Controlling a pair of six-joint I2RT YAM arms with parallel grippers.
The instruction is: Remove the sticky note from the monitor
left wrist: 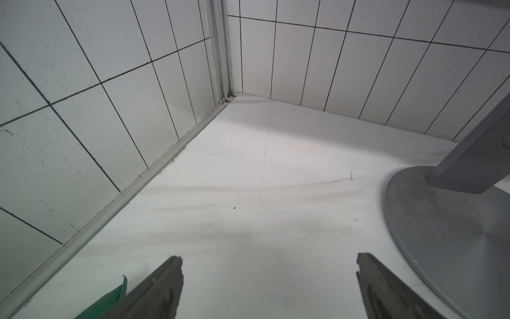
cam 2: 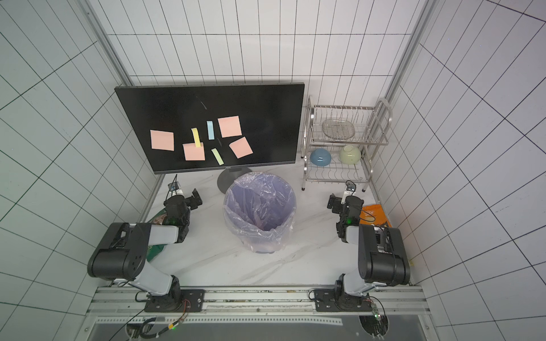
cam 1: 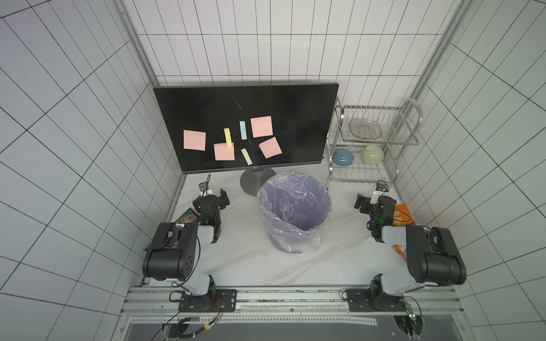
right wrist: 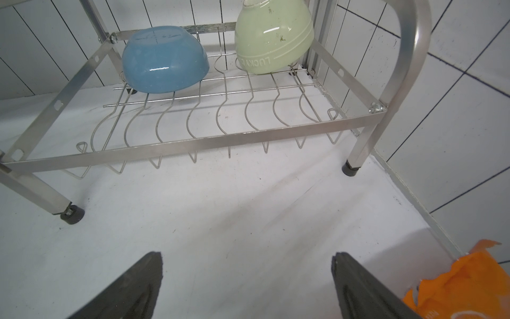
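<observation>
Several paper notes stick to the black monitor (cam 1: 301, 122). Its pink notes include a left one (cam 1: 194, 140), a low one (cam 1: 223, 152), an upper right one (cam 1: 261, 126) and a tilted one (cam 1: 270, 147). Among them are narrow strips: a yellow strip (cam 1: 228, 136) overlapping the low pink note, a blue strip (cam 1: 242, 130) and a light green strip (cam 1: 246, 157). Below the screen's left part, clear of every note, my left gripper is open and empty. My right gripper, also open and empty, is in front of the dish rack.
A purple bin (cam 1: 267, 224) with a clear liner stands mid-table, between the arms. The metal rack (cam 1: 335, 180) at right holds a blue bowl (right wrist: 165, 59) and a green bowl (right wrist: 274, 37). Orange packaging (right wrist: 467, 287) lies by the right wall, a green packet (left wrist: 109, 303) by the left.
</observation>
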